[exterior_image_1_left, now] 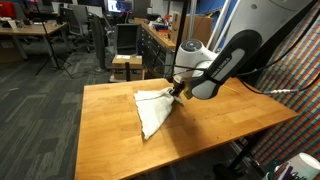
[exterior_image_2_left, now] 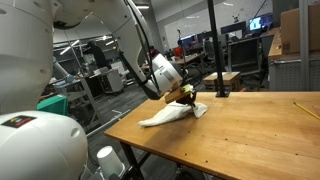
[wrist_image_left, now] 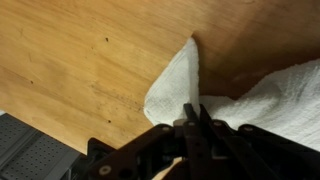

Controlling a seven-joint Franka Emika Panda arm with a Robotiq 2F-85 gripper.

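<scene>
A white cloth [exterior_image_1_left: 154, 112] lies spread and folded on the wooden table, one end running towards the table's front. My gripper is shut on the cloth, pinching a fold of it at the lower middle of the wrist view. From that pinch a pointed flap of the white cloth [wrist_image_left: 172, 88] reaches up and left, and more of it spreads off to the right. In exterior view 2 the gripper [exterior_image_2_left: 187, 100] is low over the cloth [exterior_image_2_left: 170, 113], close to the tabletop. Most of the cloth still rests on the table there.
The wooden table [exterior_image_1_left: 105, 125] is mostly bare to the left of the cloth, and its right part [exterior_image_1_left: 225, 118] lies clear under the arm. In the wrist view the table's edge shows at lower left, with grey floor beyond. A pencil-like yellow stick [exterior_image_2_left: 307, 110] lies at the far right.
</scene>
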